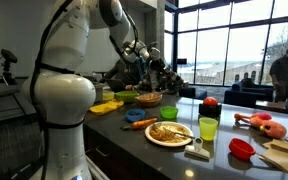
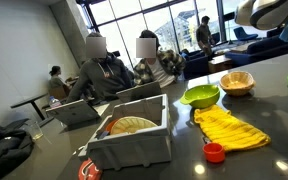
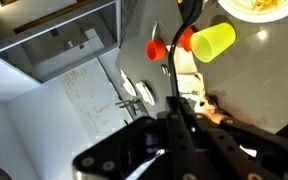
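Note:
My gripper [image 1: 167, 77] is raised over the far part of the table, beyond the food plate. In the wrist view it is shut on a dark, long-handled utensil [image 3: 189, 10], whose rounded end reaches the top edge. What kind of utensil it is cannot be told. Below it in that view are a yellow-green cup [image 3: 214, 40], a red cup [image 3: 156, 48] and part of a plate of food [image 3: 259, 8]. The exterior view has the plate [image 1: 170, 145] near the table's front, with a green bowl [image 1: 181, 113] just behind.
An orange-red object [image 1: 266, 123] and a small red cup [image 1: 242, 149] sit to the right. In the second exterior view, a grey bin [image 2: 129, 150], a yellow cloth [image 2: 229, 128] and a lime bowl [image 2: 201, 96] share the table. Two people sit behind.

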